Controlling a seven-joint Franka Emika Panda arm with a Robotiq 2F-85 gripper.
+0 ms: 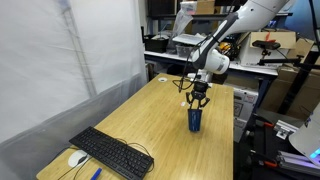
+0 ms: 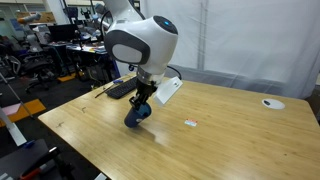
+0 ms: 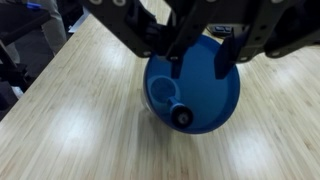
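Observation:
A dark blue cup (image 1: pixel 195 122) stands on the wooden table, its opening facing up in the wrist view. Inside lies a small blue object (image 3: pixel 181 115) with a black, round end, perhaps a marker, resting near one side of the cup wall. My gripper points down at the cup's mouth, with its two dark fingers (image 3: pixel 222 68) over the blue interior. A gap shows between the fingertips, with nothing in it, and the black-ended object is off to one side. In exterior view 2 the gripper hides part of the cup (image 2: pixel 133 117).
A black keyboard (image 1: pixel 112 152) and a blue pen-like item (image 1: pixel 96 174) lie at the table's near left. A small white-and-red item (image 2: pixel 190 122) and a white disc (image 2: pixel 272 104) lie apart on the table. Much of the tabletop is clear.

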